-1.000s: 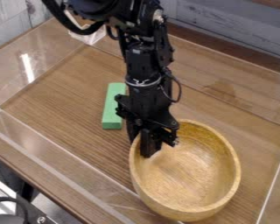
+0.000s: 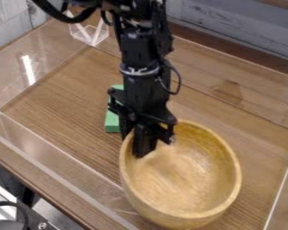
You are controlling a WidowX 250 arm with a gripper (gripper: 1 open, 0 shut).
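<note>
A light-coloured wooden bowl (image 2: 180,184) sits at the lower middle right of the wooden table. My black gripper (image 2: 144,137) reaches down from the top centre and is shut on the bowl's rear left rim. A green block (image 2: 112,122) lies behind the gripper, left of the bowl, partly hidden by the arm. The fingertips are dark and partly hard to make out.
Bare wood (image 2: 57,108) is clear on the left and behind to the right. A black cable runs at the lower left corner. White walls bound the table at the back.
My gripper and the bowl have shifted slightly to the left, the bowl moving along with the gripper. The green block is now more hidden behind the arm.
</note>
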